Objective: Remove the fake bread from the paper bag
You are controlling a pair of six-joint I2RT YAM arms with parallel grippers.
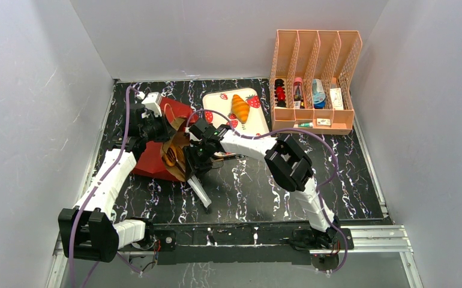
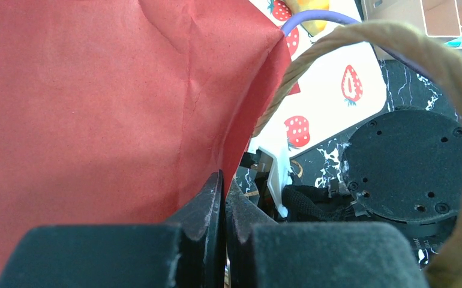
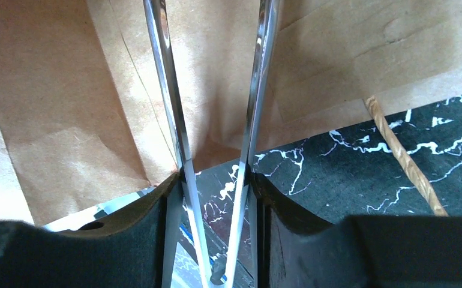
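A red paper bag (image 1: 156, 162) with brown lining lies on its side at the left; inside its mouth show orange bread (image 1: 170, 157) and the dark ends of tongs. My left gripper is shut at the bag's red upper edge, with a twisted handle (image 2: 456, 90) arching beside it. My right gripper is shut on metal tongs (image 3: 252, 96), whose arms reach over the brown paper (image 3: 66, 108). The bread is not visible in the right wrist view.
A strawberry-print board (image 1: 216, 102) holding a croissant (image 1: 240, 110) lies behind the right arm. An orange divided organizer (image 1: 312, 123) stands at the back right. The right front of the black table (image 1: 354, 192) is clear.
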